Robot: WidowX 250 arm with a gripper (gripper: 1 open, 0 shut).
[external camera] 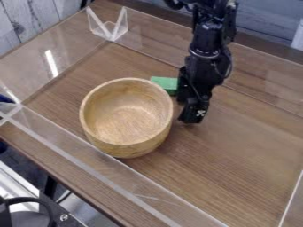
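Observation:
A black robot arm reaches down from the top centre to my gripper (190,106), which is low over the wooden table beside a green object (164,83). The green object lies just behind a large light wooden bowl (124,124), partly hidden by the gripper. The gripper is to the right of the bowl's back rim. Its dark fingers are small in view, and whether anything is between them is hard to see.
A clear angular plastic piece (108,25) stands at the back left. The right and front right of the table (236,160) are clear. Dark cables and hardware show at the left and lower left edges.

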